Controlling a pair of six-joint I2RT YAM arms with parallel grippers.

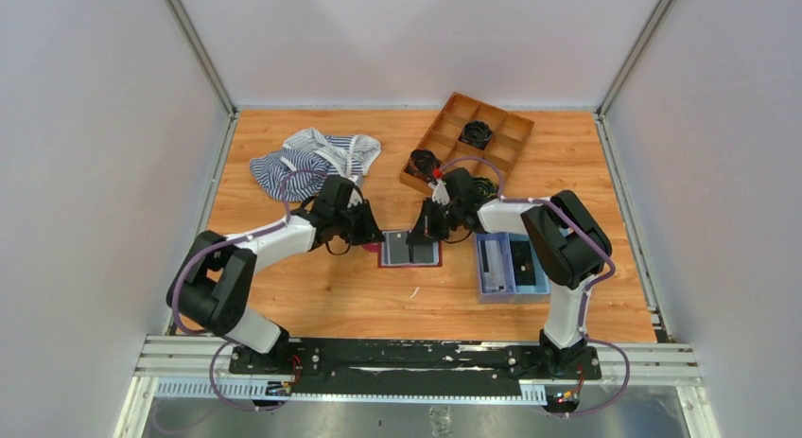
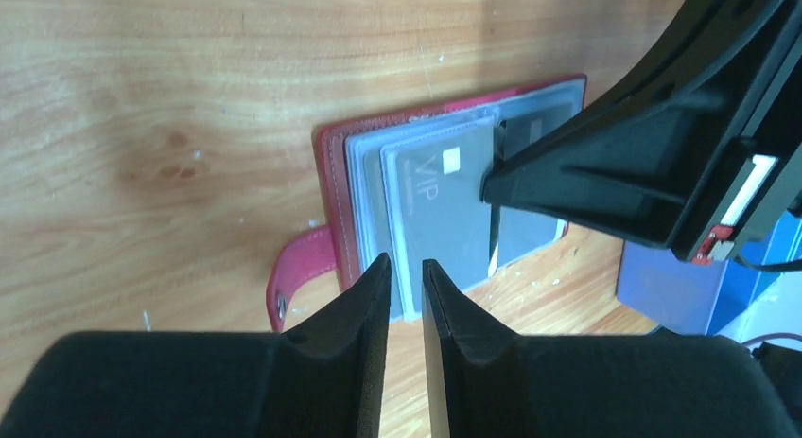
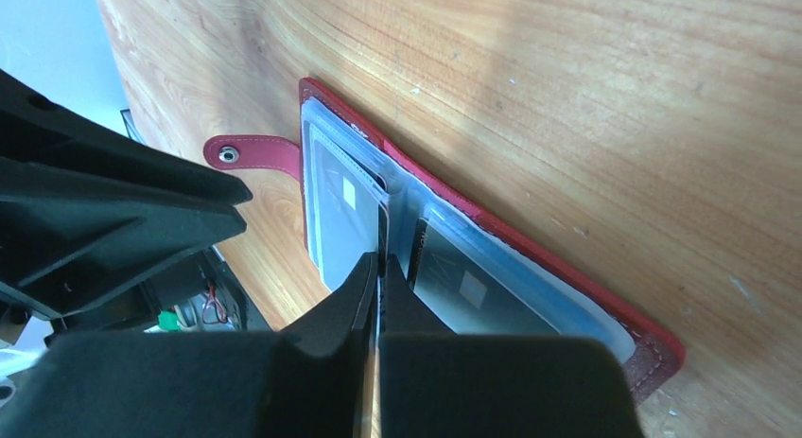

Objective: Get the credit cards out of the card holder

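Observation:
Lying open on the table is the card holder, with a dark red cover, bluish clear sleeves and a snap strap. A card marked "VIP" shows through the left sleeve, and a dark card through the right one. My right gripper points down at the holder's middle, its fingertips close together at a thin dark upright edge. Whether they pinch it cannot be told. Just off the holder's strap side, my left gripper is open a little, with nothing between its fingers.
A blue-lilac box with compartments stands to the right. Behind are a wooden divided tray with dark coiled items and a striped cloth. The table's front left is clear, apart from a small white scrap.

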